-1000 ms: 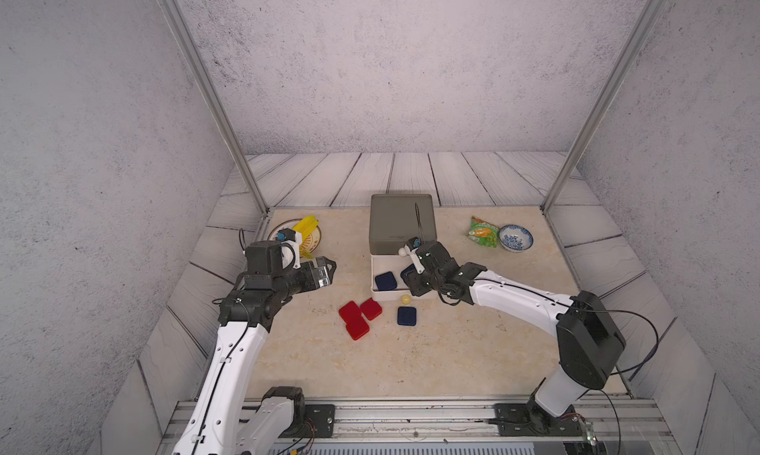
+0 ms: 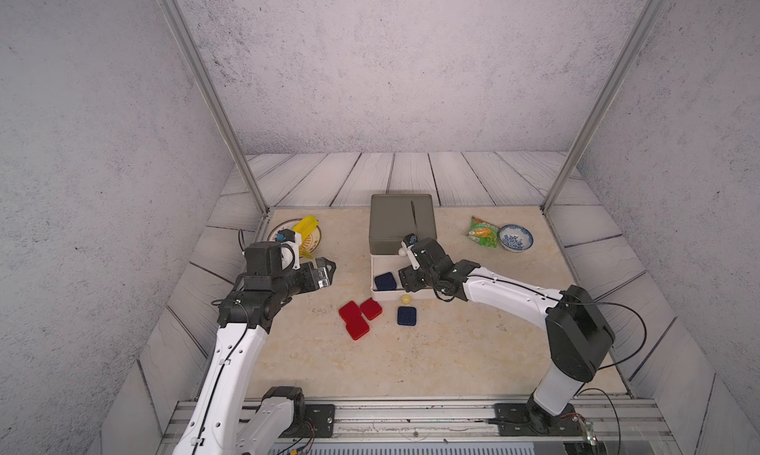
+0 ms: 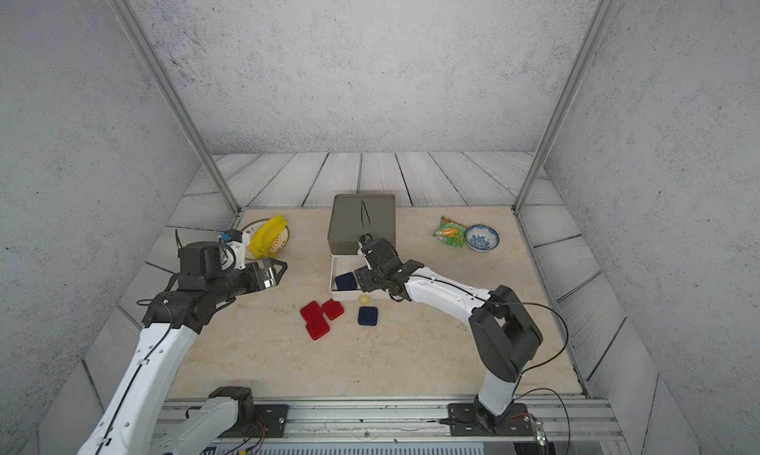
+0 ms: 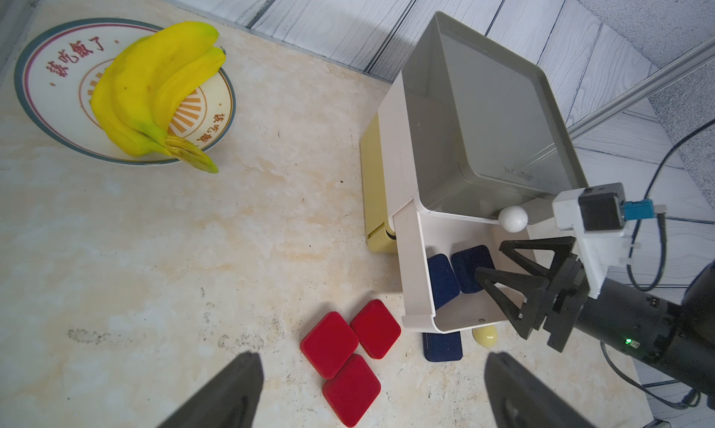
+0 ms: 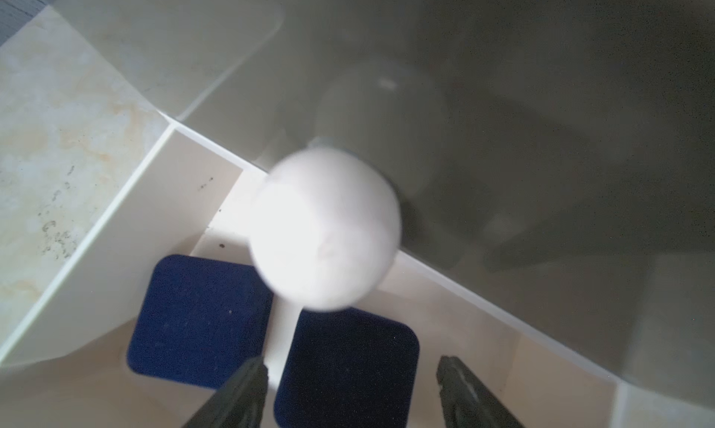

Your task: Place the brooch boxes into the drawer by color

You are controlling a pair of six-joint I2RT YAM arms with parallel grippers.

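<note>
The grey drawer unit [image 2: 401, 217] has its white drawer [image 4: 413, 264] pulled out toward the front, holding two navy boxes [image 5: 197, 316] [image 5: 346, 364]. My right gripper stands open over the drawer, fingers above the right-hand navy box, near the white ball-shaped knob of the closed upper drawer. Another navy box [image 2: 407, 316] lies on the table before the drawer, with three red boxes [image 4: 329, 344] to its left. My left gripper [image 2: 327, 271] is open at the left, above the table, with nothing between its fingers.
A yellow ball [image 4: 485, 335] knob is on the drawer's front. A plate with bananas [image 4: 149, 92] is at back left; a green packet [image 2: 483, 231] and patterned bowl [image 2: 515, 238] at back right. The front of the table [image 2: 491, 360] is mostly clear.
My right arm has shifted slightly over the last second, its elbow moving left and back, with the gripper staying at the drawer. The left arm and boxes appear unchanged.
</note>
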